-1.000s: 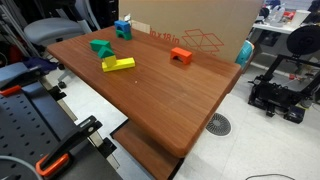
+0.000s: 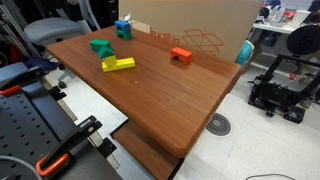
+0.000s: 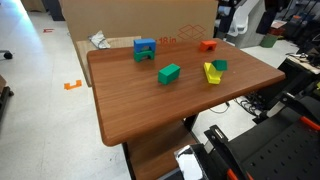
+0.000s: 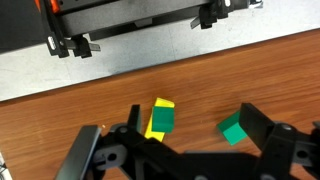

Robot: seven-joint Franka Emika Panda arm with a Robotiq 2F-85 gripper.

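Note:
My gripper stands open over the table, its dark fingers wide apart at the bottom of the wrist view with nothing held. Below and between them lies a yellow block (image 4: 156,129) with a green block (image 4: 163,119) on top. A second green block (image 4: 233,128) sits to the right, close to the right finger. In exterior view 2, the yellow block (image 3: 210,75) carries its green block (image 3: 220,65); the other green block (image 3: 169,74) lies left of it. A blue block (image 3: 145,44) rests on a green arch-shaped block (image 3: 144,54) farther back.
A red arch-shaped block (image 2: 181,55) lies by the cardboard panel (image 2: 195,22) at the table's back. Bare wooden tabletop (image 2: 165,95) spreads across the near right part in exterior view 1. A dark base with clamps (image 2: 70,140) stands beside the table.

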